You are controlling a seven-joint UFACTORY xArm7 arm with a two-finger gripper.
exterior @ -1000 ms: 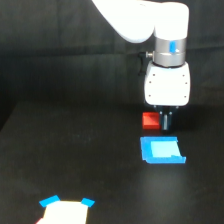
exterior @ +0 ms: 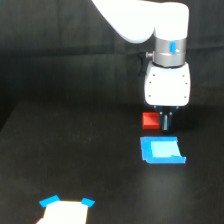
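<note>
My gripper (exterior: 166, 124) points straight down near the right of the camera view, its dark fingers low beside a red block (exterior: 150, 120). The block shows just left of the fingers; whether they touch it is too small to tell. How the fingers stand cannot be made out either. Just in front of the fingers lies a pale square (exterior: 165, 149) edged with blue tape (exterior: 147, 157), flat on the dark table.
A second pale patch (exterior: 66, 212) with blue tape at its corners is cut off by the bottom edge at the lower left. The dark table (exterior: 75, 140) between the two patches is bare. Behind hangs a dark backdrop (exterior: 60, 50).
</note>
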